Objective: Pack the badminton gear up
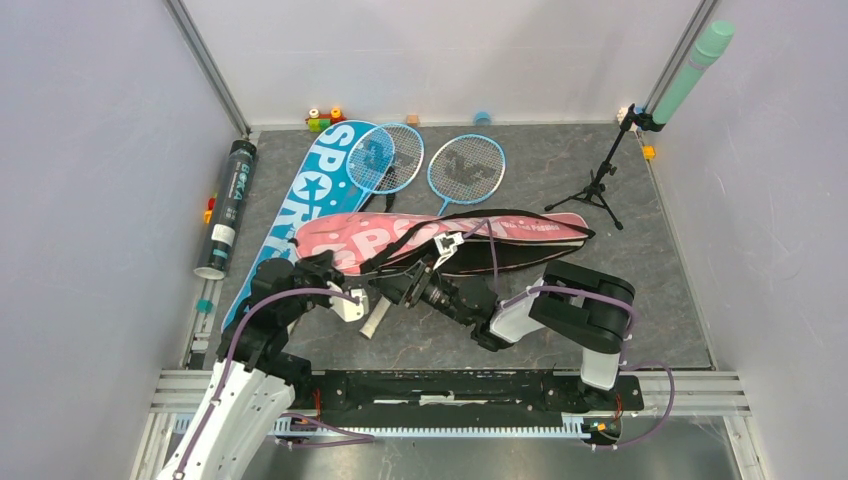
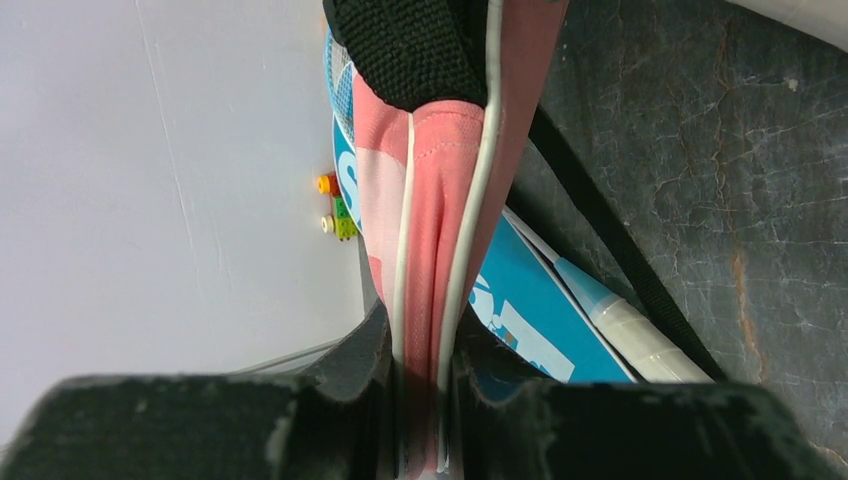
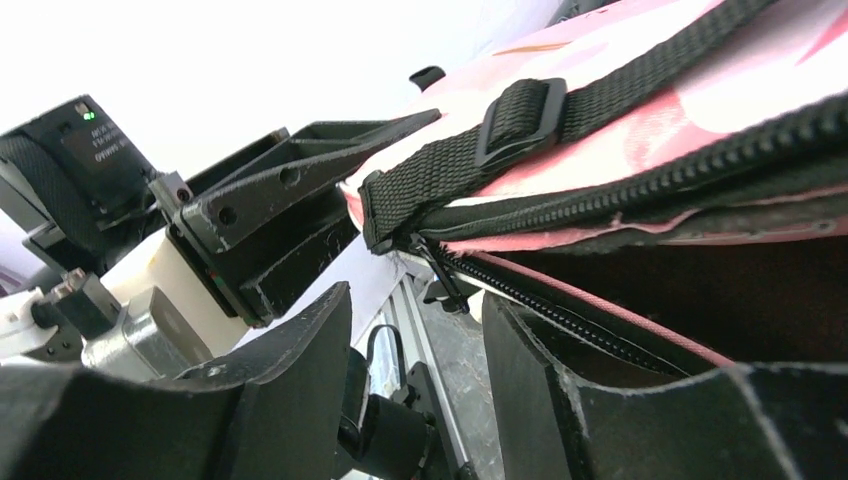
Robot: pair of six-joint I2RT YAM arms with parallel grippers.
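Note:
The pink racket bag (image 1: 345, 235) lies across the middle of the floor, its zip gaping along the near side. Its left end is pinched by my left gripper, shut on the pink fabric. My right gripper is open at the zip's left end, and the dark zip pull (image 3: 440, 275) hangs between and beyond its fingertips without visible contact. A blue bag (image 1: 318, 170) is spread out behind. Two rackets, one (image 1: 385, 158) over the blue bag and another (image 1: 467, 168) to its right, have their lower parts hidden by the pink bag.
A black shuttle tube (image 1: 228, 210) lies along the left wall. At the back right stands a small black tripod (image 1: 600, 180). A pale racket handle (image 1: 376, 318) pokes out near the grippers. The floor to the right is clear.

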